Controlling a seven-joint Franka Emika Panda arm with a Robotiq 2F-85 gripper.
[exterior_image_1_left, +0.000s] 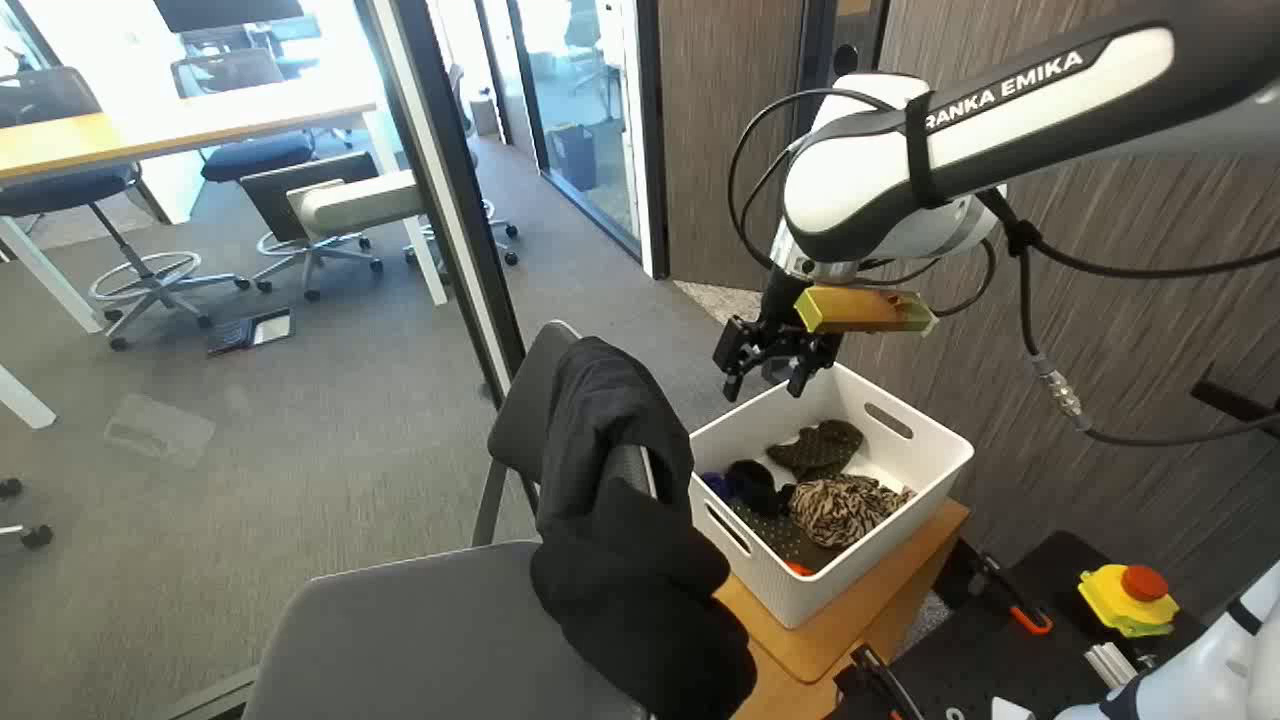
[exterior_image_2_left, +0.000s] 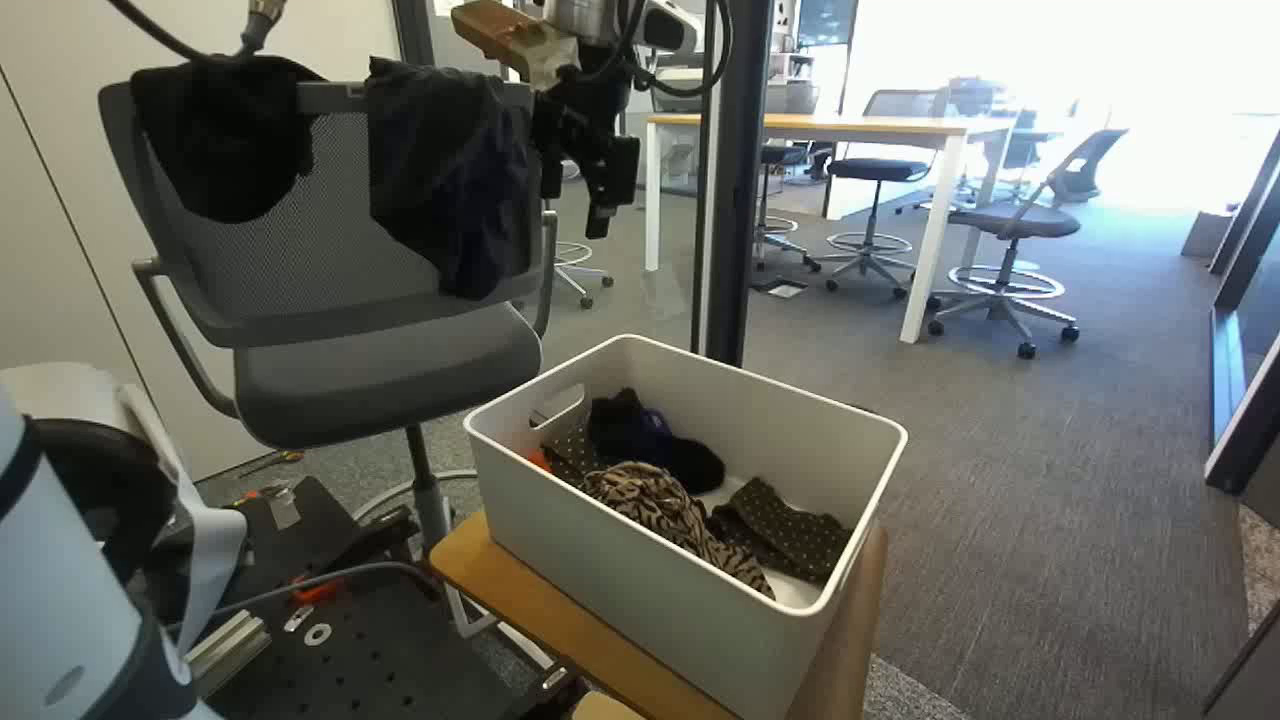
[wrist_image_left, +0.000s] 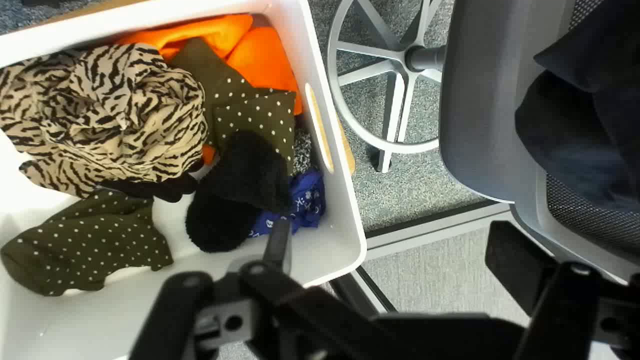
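My gripper (exterior_image_1_left: 764, 386) stands open above the back left edge of a white bin (exterior_image_1_left: 914, 470), with nothing between its fingers. In the wrist view the two fingers (wrist_image_left: 517, 264) are spread wide, one over the bin and the other beyond its wall. Inside the bin lie a tiger-striped cloth (wrist_image_left: 129, 114), olive polka-dot cloths (wrist_image_left: 90, 240), a fuzzy black item (wrist_image_left: 240, 186), a blue patterned cloth (wrist_image_left: 307, 198) and an orange cloth (wrist_image_left: 264, 57). Dark garments hang over the grey chair's backrest: one (exterior_image_2_left: 228, 138) at left, another (exterior_image_2_left: 450, 180) nearer my gripper.
The bin rests on a wooden stand (exterior_image_2_left: 576, 624). Close beside it is the grey chair (exterior_image_1_left: 432, 636), its backrest near my gripper. A black equipment plate with a red-and-yellow emergency stop (exterior_image_1_left: 1134, 594) lies in front. Glass panels and open floor are behind.
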